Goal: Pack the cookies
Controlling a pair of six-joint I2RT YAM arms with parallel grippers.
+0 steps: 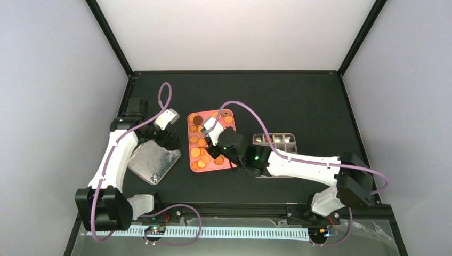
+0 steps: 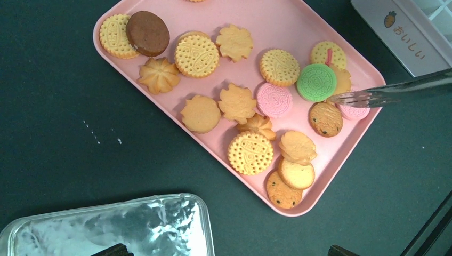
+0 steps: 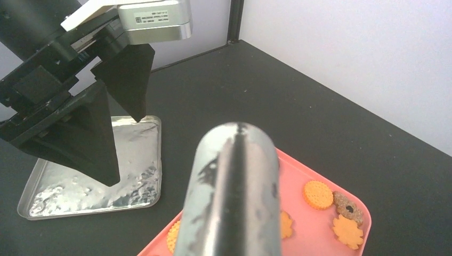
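Note:
A pink tray (image 2: pixel 288 16) holds many cookies, among them a green cookie (image 2: pixel 316 82) and a chocolate cookie (image 2: pixel 147 33). My right gripper (image 1: pixel 211 151) is over the tray's right part; a metal utensil (image 3: pixel 229 192) fills the middle of the right wrist view, and its forked tip lies by the green cookie. The right fingers' opening is unclear. My left gripper stands open at the left, above a foil-lined tray (image 1: pixel 152 168), with nothing between its fingertips.
A compartment box (image 1: pixel 288 141) sits right of the pink tray, partly under the right arm. The back of the dark table is clear.

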